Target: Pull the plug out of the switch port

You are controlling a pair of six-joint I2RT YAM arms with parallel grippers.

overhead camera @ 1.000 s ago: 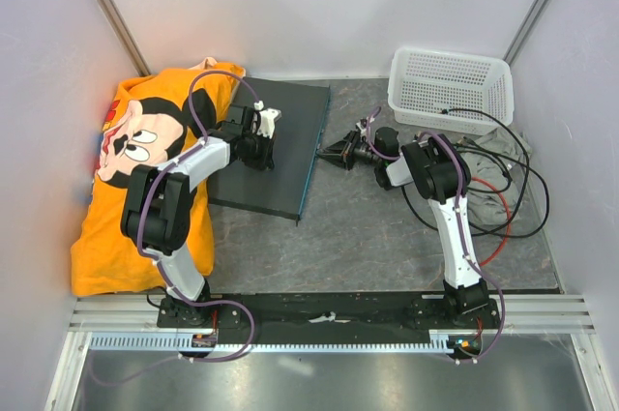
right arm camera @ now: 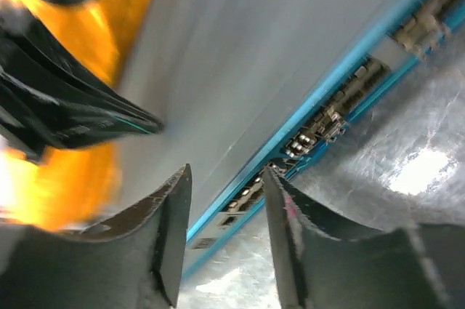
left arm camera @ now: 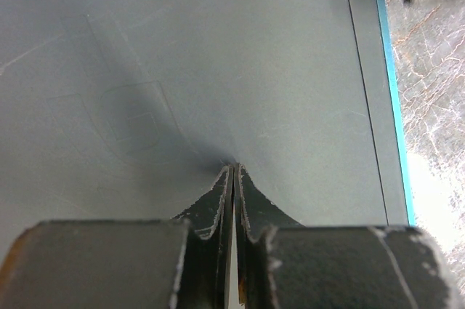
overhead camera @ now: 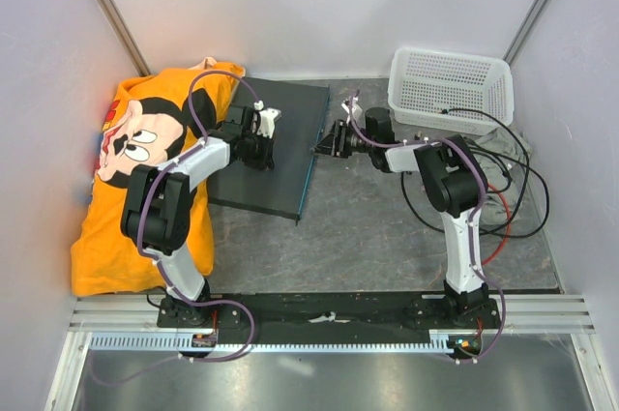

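Note:
The switch (overhead camera: 280, 179) is a flat dark box with a blue-edged side, where a row of ports (right arm camera: 327, 127) shows in the right wrist view. My left gripper is shut on its top surface, nothing between its fingertips. My right gripper stands part open just beside that port edge, its fingers either side of the port strip in that view, with nothing clearly held. The image there is blurred, and I cannot tell whether a plug sits in a port.
An orange cartoon cloth (overhead camera: 102, 237) lies at the left. A white basket (overhead camera: 450, 73) stands at the back right, with black and red cables (overhead camera: 508, 222) below it. The floor in front of the switch is clear.
My right arm and gripper have shifted and turned beside the port edge, and its fingers appear more spread in the top view. The left arm has not moved.

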